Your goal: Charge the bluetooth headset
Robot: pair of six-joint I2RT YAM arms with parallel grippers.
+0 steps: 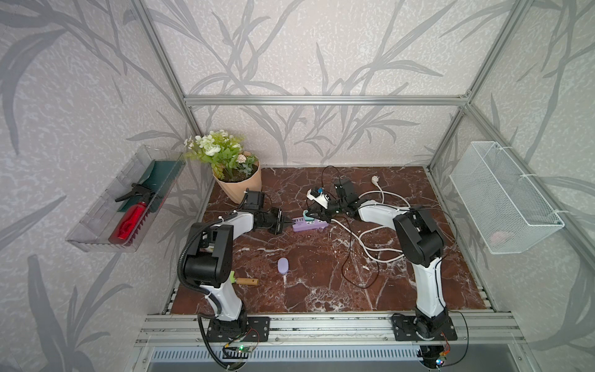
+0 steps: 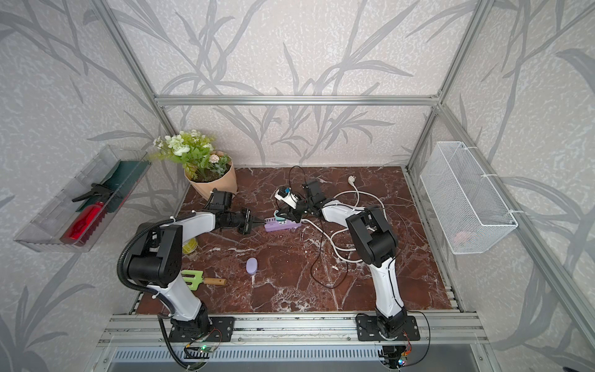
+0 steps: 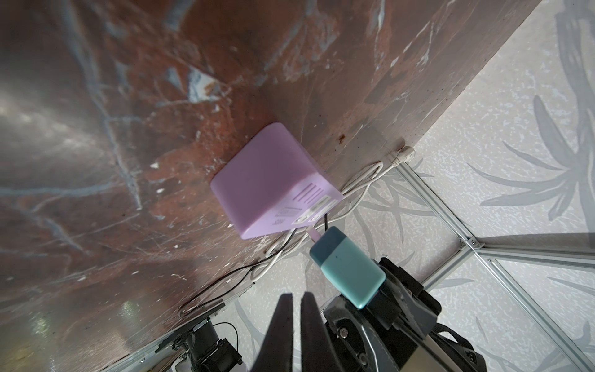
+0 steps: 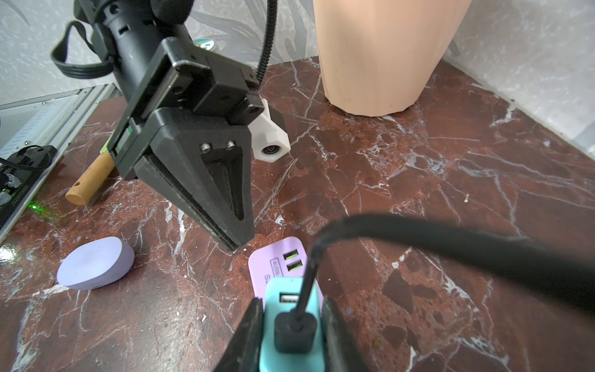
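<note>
A lilac oval case point(image 1: 283, 266) lies on the front part of the table, also plain in the right wrist view as a lilac case point(image 4: 96, 263). The purple power strip point(image 3: 266, 179) stands between the two arms. My right gripper is closed around a teal charger point(image 3: 351, 272), one finger against each side. The charger's prongs point(image 3: 313, 233) show beyond its body, pointing at the strip's socket face and not inserted. A black cable is plugged into the charger's back. My left gripper is shut beside the strip's left end; nothing shows between its fingers.
A flower pot point(image 1: 241, 186) stands at the back left. White cord point(image 1: 372, 248) and black cable point(image 1: 353, 282) loop across the right side. A wooden-handled green tool point(image 2: 201, 280) lies at the front left. The front middle is mostly clear.
</note>
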